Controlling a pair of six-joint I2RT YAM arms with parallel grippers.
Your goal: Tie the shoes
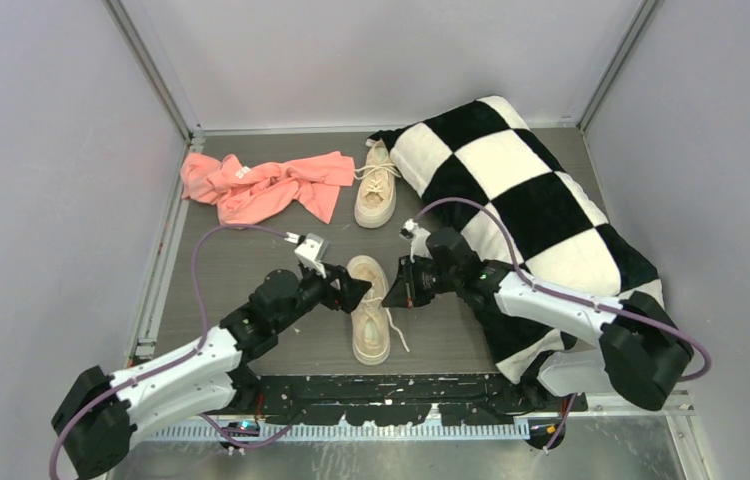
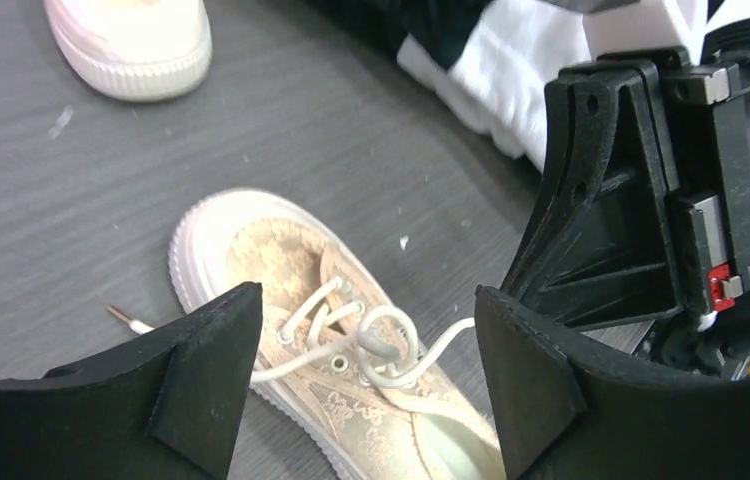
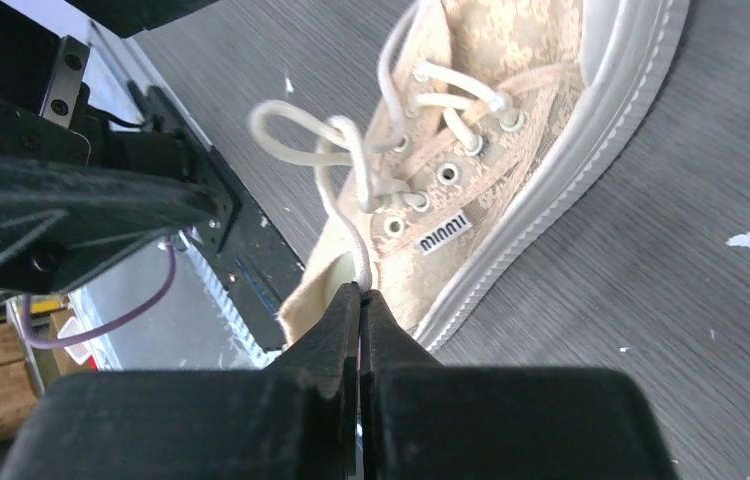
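A beige shoe (image 1: 369,335) lies lengthwise between my grippers, its white lace (image 2: 391,355) looped loosely over the eyelets. My left gripper is open above it at the left; whether the lace beneath touches the fingers is unclear. My right gripper is shut on a strand of the white lace, which runs from its fingertips up into the loop, at the shoe's right side. A second beige shoe (image 1: 374,200) with laces lies farther back.
A pink cloth (image 1: 261,185) lies at the back left. A black-and-white checkered cushion (image 1: 511,200) fills the right side behind my right arm. Bare table shows left of the near shoe.
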